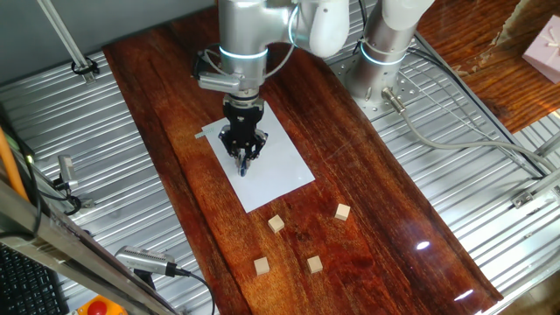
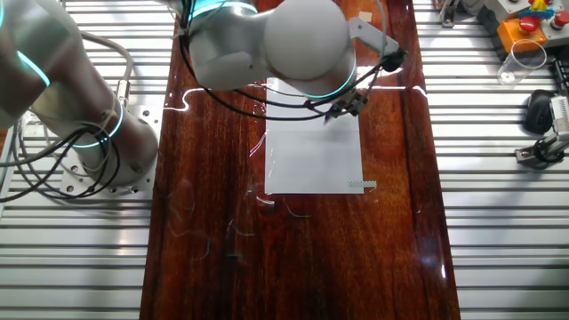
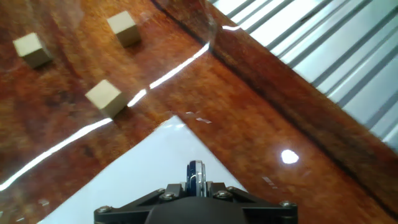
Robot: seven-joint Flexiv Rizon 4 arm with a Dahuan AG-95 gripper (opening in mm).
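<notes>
A white sheet of paper [image 1: 284,166] lies on the dark wooden board, and I see no clear marks on it. Over its left half is my gripper [image 1: 243,159], pointing down, shut on a slim dark-blue and silver object that looks like a pen [image 3: 193,177]. The pen's lower end is close to the paper, though I cannot tell if it touches. In the wrist view the sheet [image 3: 146,171] spreads beneath the pen, one corner pointing up the frame. The arm hides most of the gripper in exterior view 2.
Several small wooden blocks, one of them a pale cube [image 1: 276,223], stand on the board beyond the sheet's near end. A small checkered strip [image 2: 362,184] sits at a paper corner. The board [image 2: 293,258] is bare on the other side of the sheet.
</notes>
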